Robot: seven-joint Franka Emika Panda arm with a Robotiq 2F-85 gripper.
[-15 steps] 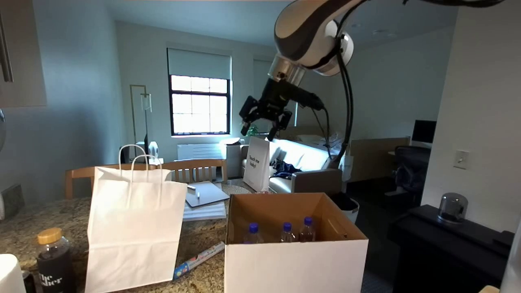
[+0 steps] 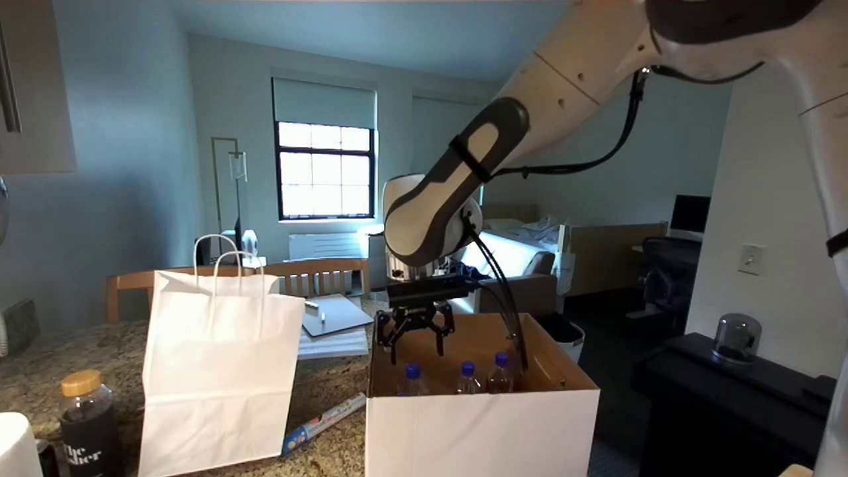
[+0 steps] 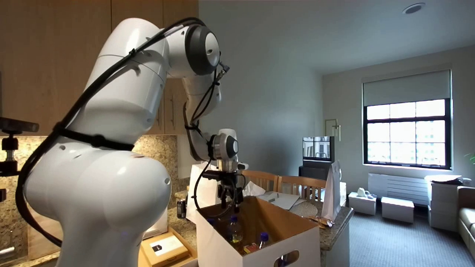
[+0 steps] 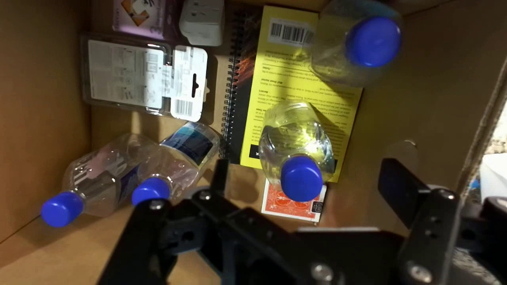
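Observation:
My gripper stands open at the mouth of a white-sided cardboard box, with nothing between its fingers. Looking down in the wrist view, I see clear bottles with blue caps inside. One bottle leans over a yellow-backed spiral notebook, its cap between and beyond my spread fingers. Another bottle is at the upper right. Two more, a labelled bottle and a bottle beside it, lie to the left. A red playing-card pack is partly under the middle bottle.
Also in the box are a blister package, a white plug adapter and a pink box. The box walls stand close around the gripper. Outside are a white paper bag, a long thin box and a bottle with a wooden lid.
My arm has come down from high above the box to its opening, and the gripper has turned from tilted to pointing downward. The box and its bottles look unmoved.

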